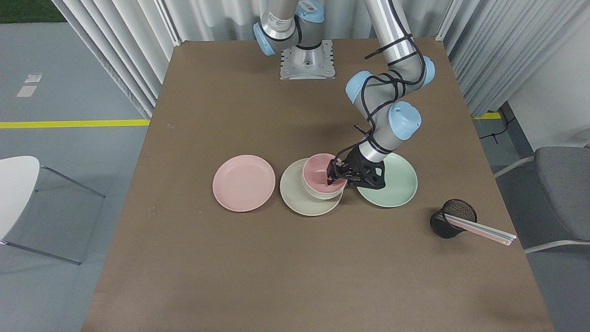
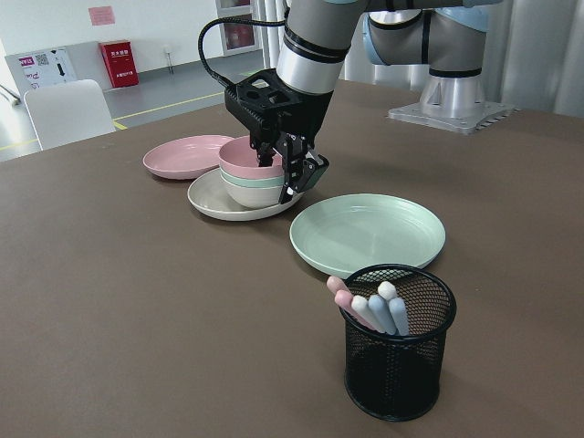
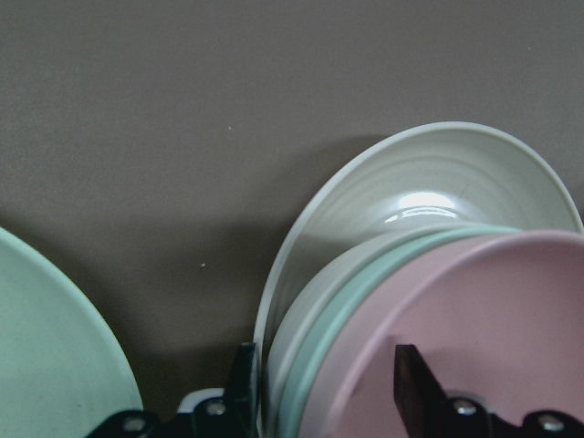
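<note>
A stack of bowls, pink (image 1: 318,171) on mint (image 2: 251,182) on white, rests on a white plate (image 1: 301,199). My gripper is down at the stack's rim on the green plate's side, open, one finger inside the pink bowl and the other outside the stacked rims. A pink plate (image 1: 244,183) lies to the left, a green plate (image 1: 395,188) to the right.
A black mesh cup (image 2: 392,374) holding several pale sticks stands at the front right. The brown table (image 1: 298,265) is clear toward the front and left.
</note>
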